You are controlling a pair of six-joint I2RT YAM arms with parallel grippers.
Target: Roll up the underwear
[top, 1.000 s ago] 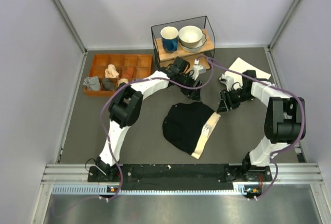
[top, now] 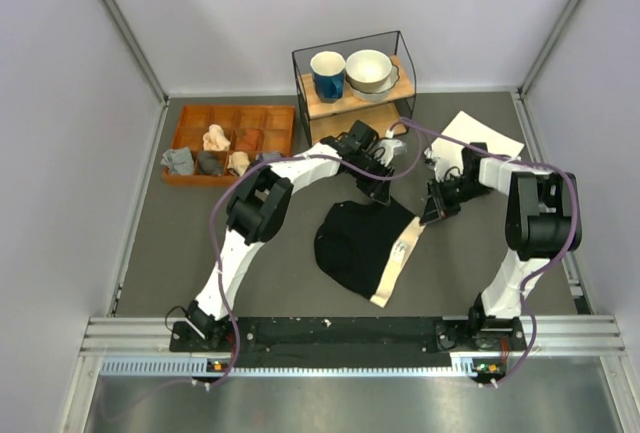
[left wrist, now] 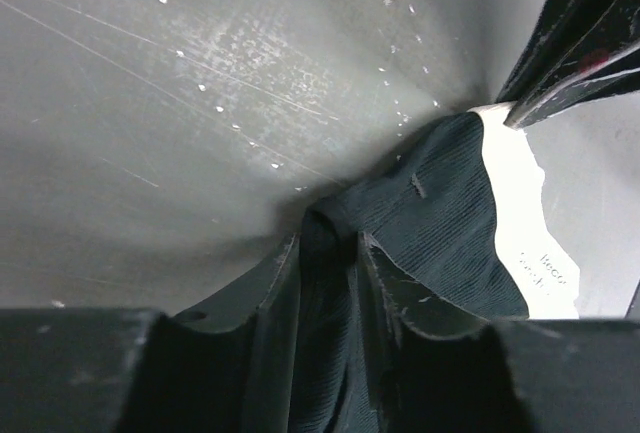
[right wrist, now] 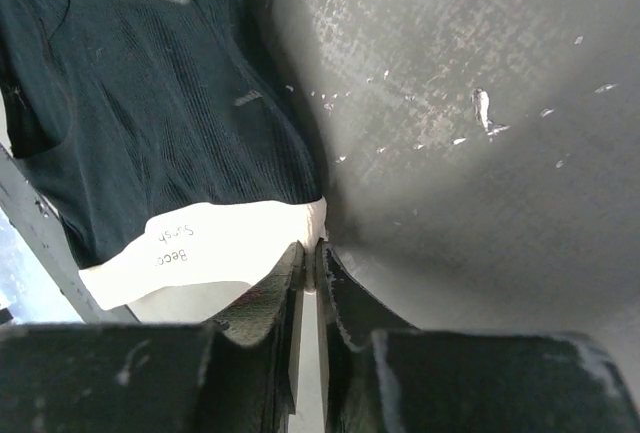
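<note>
Dark underwear (top: pixel 362 243) with a cream waistband (top: pixel 398 261) lies flat in the middle of the table, the band facing right. Its upper dark edge runs into my left gripper (top: pixel 381 199); the left wrist view shows a fold of dark cloth (left wrist: pixel 325 283) between the two fingertips, and whether they press on it is hard to tell. At the waistband's far corner stands my right gripper (top: pixel 424 221). In the right wrist view its fingers (right wrist: pixel 345 303) are close together on the waistband's end (right wrist: pixel 312 223).
An orange divided box (top: pixel 228 116) with several rolled cloths stands at the back left. Behind the underwear is a rack (top: pixel 350 93) holding a blue mug and bowls. A white sheet (top: pixel 478 138) lies at the back right. Bare table extends left and right.
Both grippers have come down slightly to the upper edge of the underwear, the left one shifting a little forward. The cloth itself lies practically the same.
</note>
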